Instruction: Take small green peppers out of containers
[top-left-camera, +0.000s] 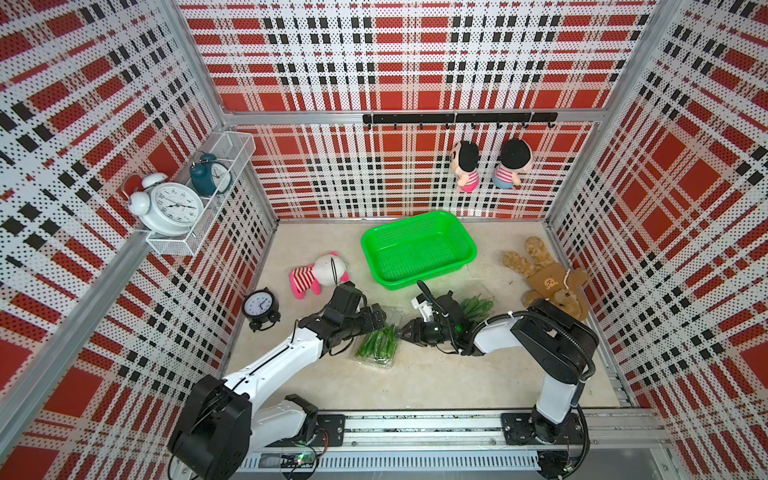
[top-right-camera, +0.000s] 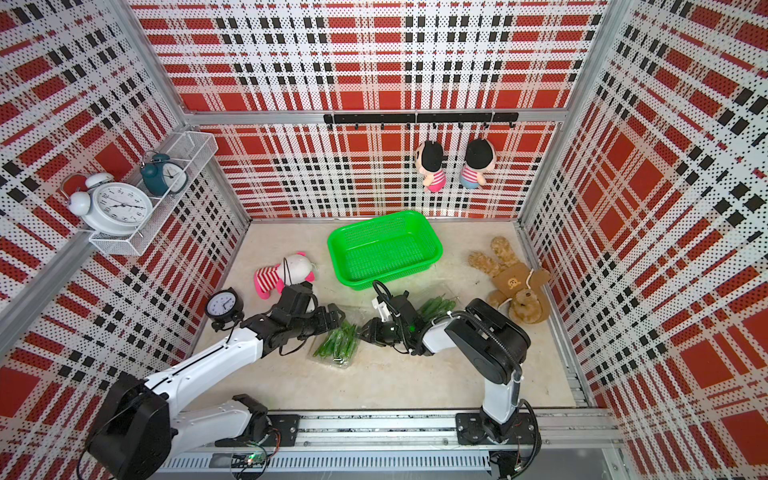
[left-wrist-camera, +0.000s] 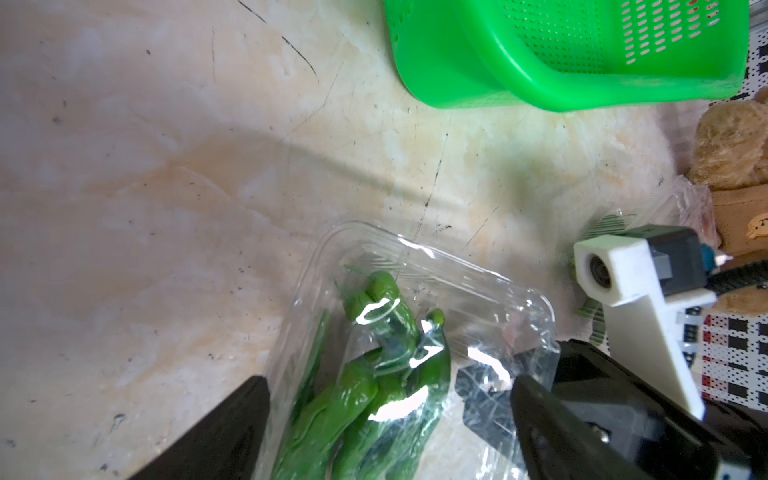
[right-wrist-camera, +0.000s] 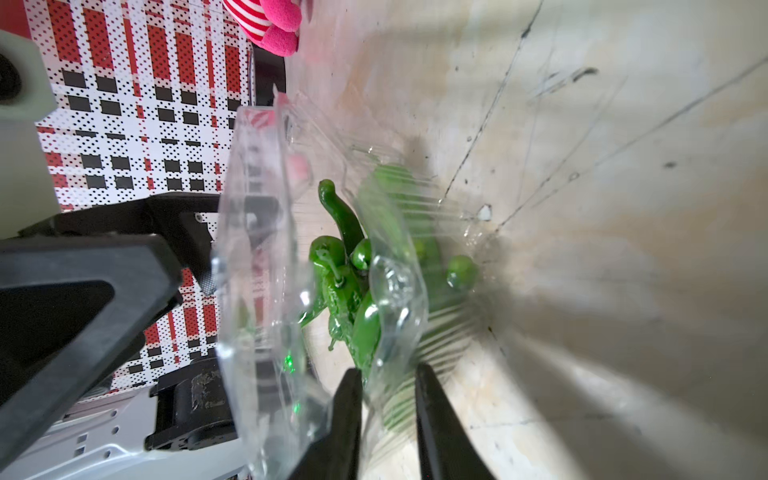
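A clear plastic container (left-wrist-camera: 500, 312) of long green peppers (left-wrist-camera: 336, 424) lies at the front middle, between my grippers. My left gripper (top-left-camera: 374, 318) hangs over its back edge, fingers wide apart in the left wrist view. My right gripper (top-left-camera: 408, 330) is at its right side; in the right wrist view its fingers (right-wrist-camera: 436, 424) straddle the thin plastic wall, partly apart, and whether they grip it is unclear. A second pack of green peppers (top-left-camera: 477, 306) lies behind the right arm, partly hidden.
A green basket (top-left-camera: 418, 248) sits at the back middle. A striped plush toy (top-left-camera: 304, 277) and black clock (top-left-camera: 259, 306) are at left, a brown teddy (top-left-camera: 560, 292) at right. The front of the table has bare room.
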